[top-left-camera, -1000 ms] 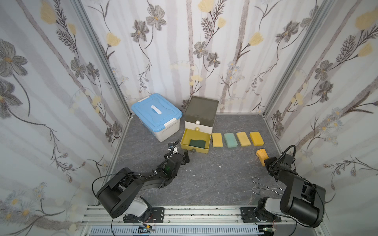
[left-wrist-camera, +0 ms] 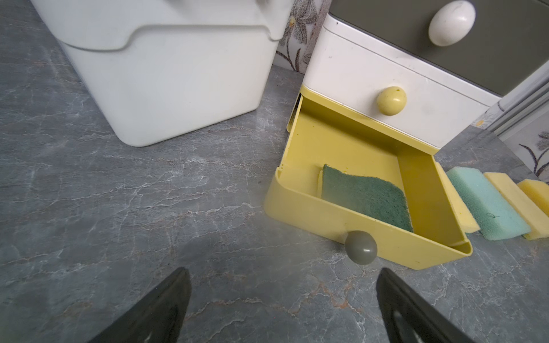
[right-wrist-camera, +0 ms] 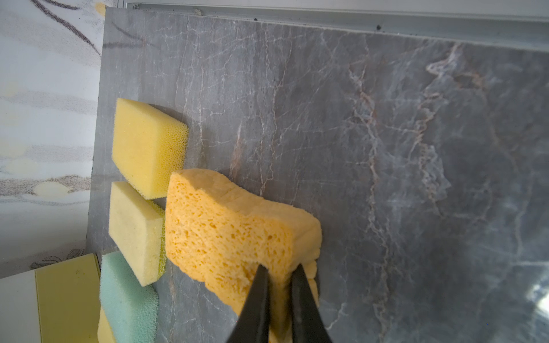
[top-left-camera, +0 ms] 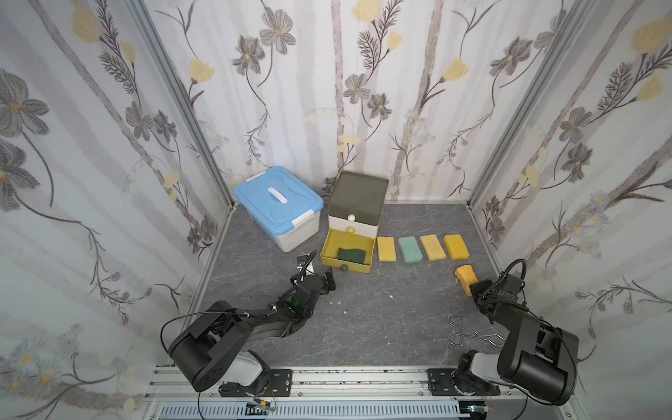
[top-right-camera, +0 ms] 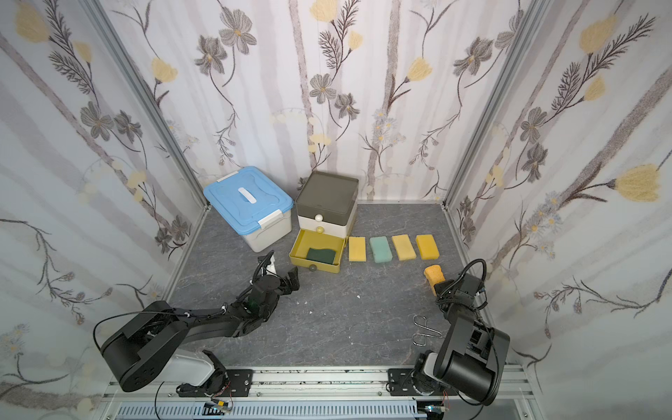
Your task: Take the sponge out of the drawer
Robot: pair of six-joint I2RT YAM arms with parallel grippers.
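A dark green sponge [left-wrist-camera: 366,197] lies inside the pulled-out yellow drawer [left-wrist-camera: 320,221], against its front wall. The same sponge [top-left-camera: 350,255] shows in the top left view. My left gripper is open in front of the drawer and a little to its left, with only bare table between its fingers. At the right side of the table, my right gripper is shut on the near end of an orange sponge [right-wrist-camera: 223,228], whose porous side faces its camera. Whether that orange sponge touches the table is hard to tell.
A white box with a blue lid [top-left-camera: 280,199] stands left of the drawer unit [top-left-camera: 358,196]. Several sponges, including a mint one [top-left-camera: 410,249], line up right of the drawer. Metal tongs [top-left-camera: 458,330] lie near the right arm. The table's middle is clear.
The left arm has shifted very slightly; its gripper stays in front of the drawer. The right arm, the orange sponge and the drawer look unchanged.
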